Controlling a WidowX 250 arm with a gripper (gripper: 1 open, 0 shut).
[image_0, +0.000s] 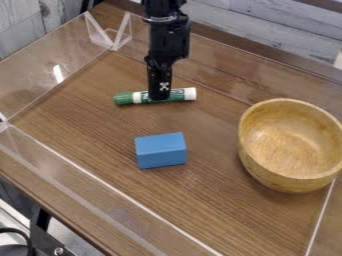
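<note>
My black gripper (163, 84) hangs from the back of the table, its tip just above the middle of a green and white cylindrical tube (139, 97) that lies crosswise. The gripper looks shut; whether it touches the tube is hard to tell. A blue block (160, 149) lies in front of the tube.
A large wooden bowl (289, 140) sits on the right. The wooden table (107, 180) is clear at front and left, with pale walls along its back and left edges and a dark cable at the lower left corner.
</note>
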